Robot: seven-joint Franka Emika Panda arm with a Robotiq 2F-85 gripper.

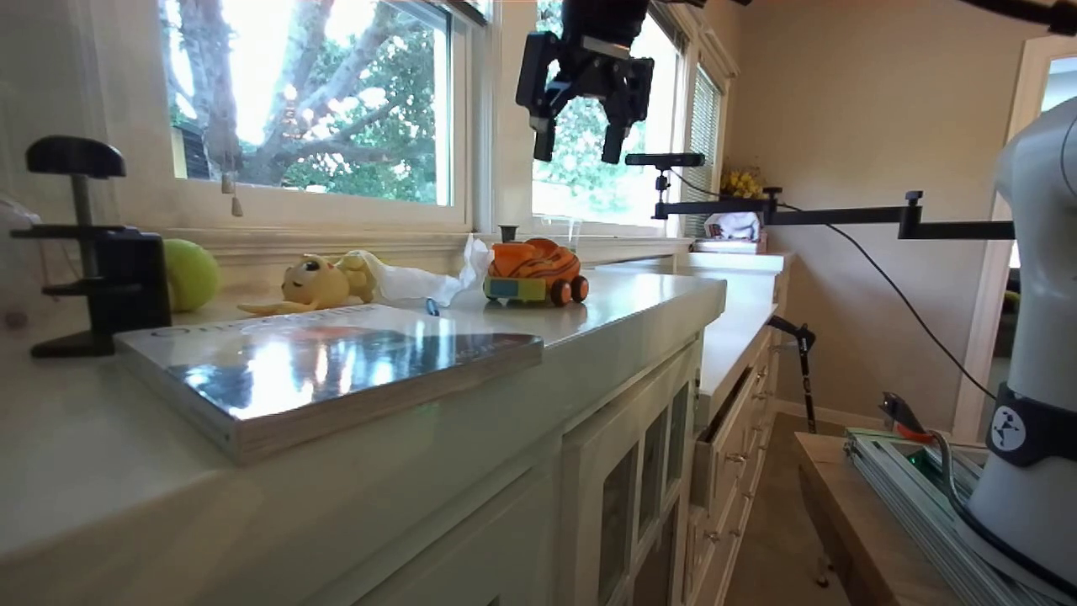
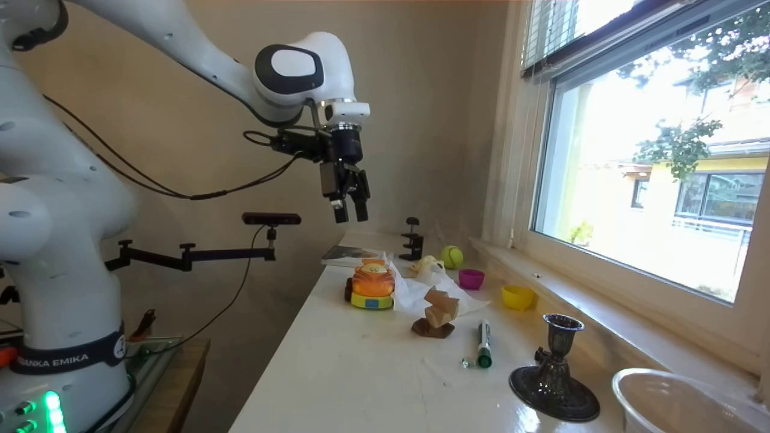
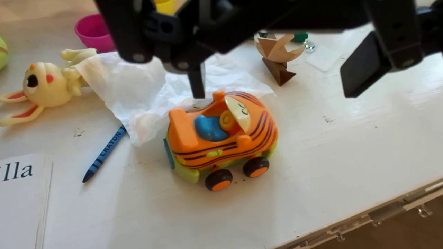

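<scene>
High over the white counter hangs my gripper, open, with only air between its fingers. An orange toy car with dark stripes and a blue seat stands upright on its wheels below it. In exterior view 2 the gripper is well above the car, clear of it. The wrist view shows the gripper's fingers, with one fingertip just behind the car in the picture and the other over bare counter to the right. No part of the car is hidden there except perhaps its far side.
Crumpled white paper lies beside the car, near a rabbit toy and a blue crayon. A brown paper-like shape, a green marker and a dark candlestick stand farther along. A book lies at the counter's front edge.
</scene>
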